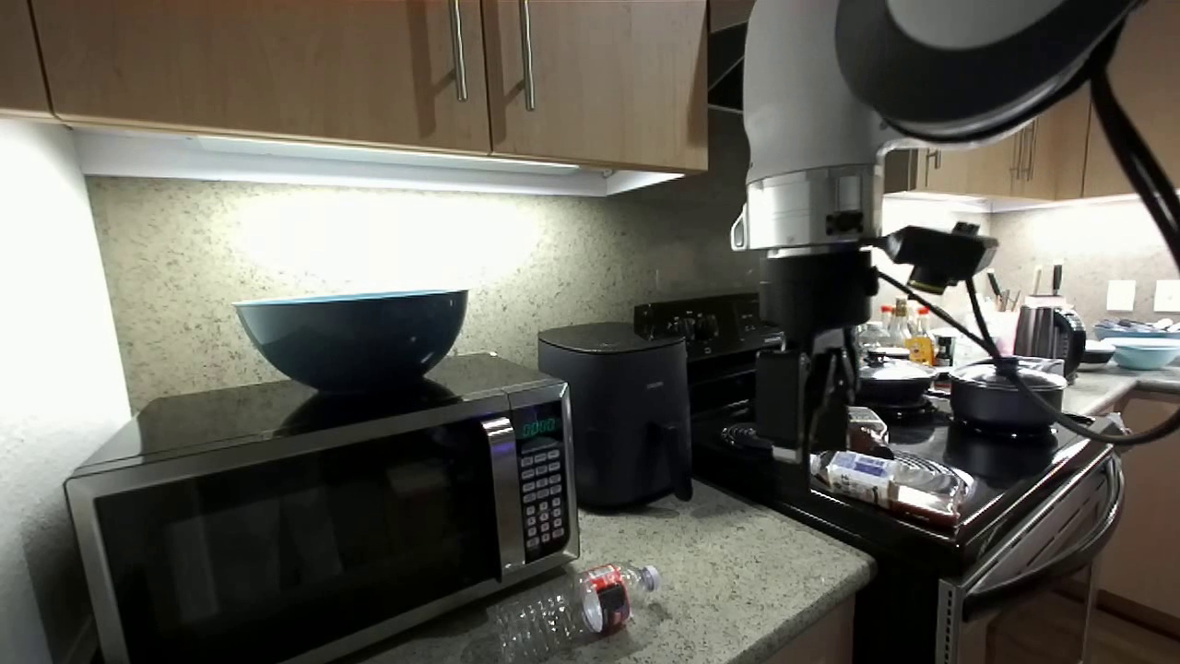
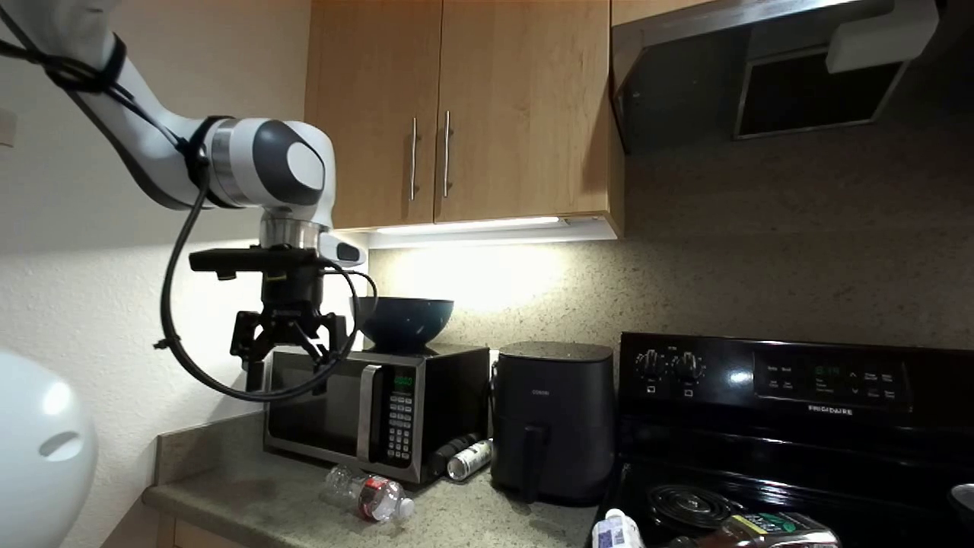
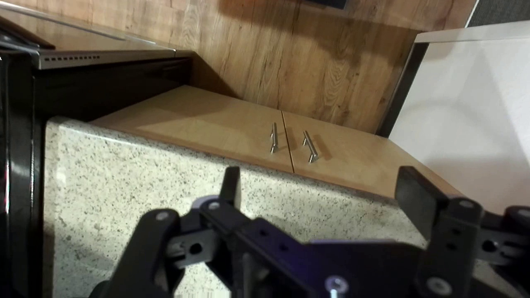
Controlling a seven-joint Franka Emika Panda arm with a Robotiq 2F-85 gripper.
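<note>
My gripper is open, its two dark fingers wide apart with nothing between them. In the second exterior view the gripper (image 2: 288,379) hangs in the air, fingers down, in front of the microwave (image 2: 342,402) and well above the counter. A clear plastic bottle (image 1: 606,598) with a red label lies on its side on the counter before the microwave. A dark blue bowl (image 1: 354,337) stands on top of the microwave. From the wrist I see speckled counter (image 3: 124,198), cabinet doors and floor, with the black stove at left and a white wall at right.
A black air fryer (image 2: 554,420) stands between microwave and stove. A small can (image 2: 470,460) lies between them. Packages and bottles (image 1: 885,481) lie on the stove's front, and a lidded pot (image 1: 1007,395) sits farther along. Upper cabinets (image 2: 525,109) overhang the counter.
</note>
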